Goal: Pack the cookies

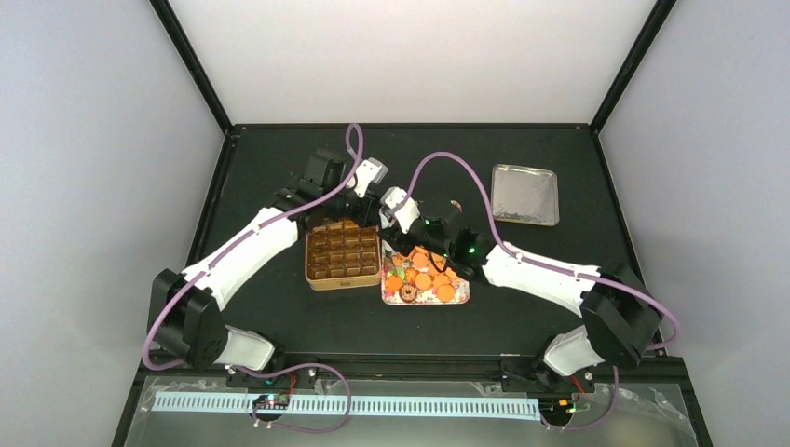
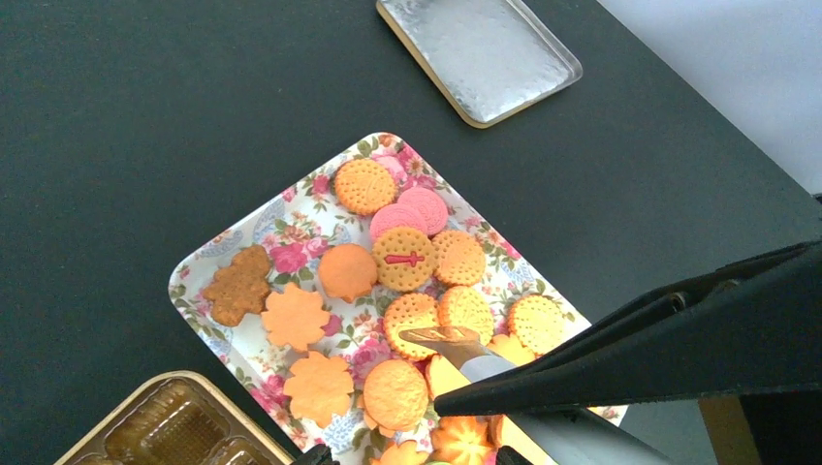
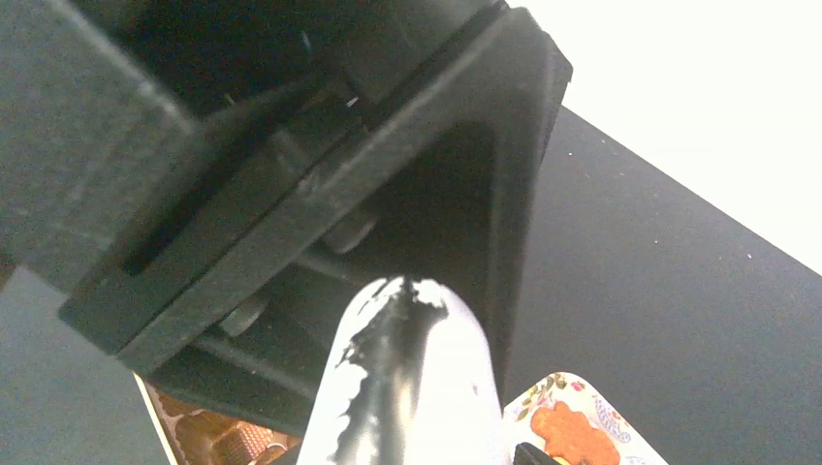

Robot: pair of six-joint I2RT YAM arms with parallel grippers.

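Many cookies, such as a round orange one and a brown bear-shaped one, lie on the floral tray. To its left stands the brown compartment box; no cookie shows in its visible part in the top view. My right gripper is shut on a shiny metal tool, whose rounded end rises close to the camera and mirrors the cookies in the left wrist view. My left gripper has its fingertips apart, only cookies visible beyond them. The two grippers are very close together above the box and tray.
A silver metal lid lies at the back right. The right arm's black finger crosses the left wrist view, and the left gripper's body fills much of the right one. Table space in front is clear.
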